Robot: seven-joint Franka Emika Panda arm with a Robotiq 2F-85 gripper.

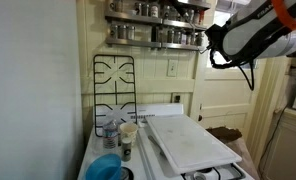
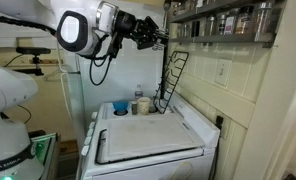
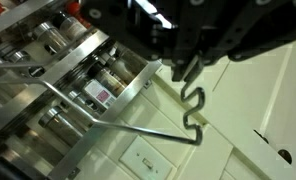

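My gripper is shut on the wavy end of a thin bent metal wire piece (image 3: 153,132). From the fingers the wire bends several times, then runs as a straight rod leftwards, across the shelves in the wrist view. Its far end is not clear there. In exterior view 1 my gripper (image 1: 212,38) is raised at the upper right, in front of the wall shelves. A dark object (image 1: 168,12) shows against the upper shelf; whether it belongs to the wire piece I cannot tell. In exterior view 2 the gripper (image 2: 146,34) hangs high above the stove.
Wall shelves (image 2: 228,38) with several jars stand close to the gripper. Below lies a white board (image 1: 191,141) on the stove. A blue bowl (image 1: 103,167), cups and a bottle (image 1: 110,135) stand to its left. A black wire rack (image 1: 114,95) is against the wall.
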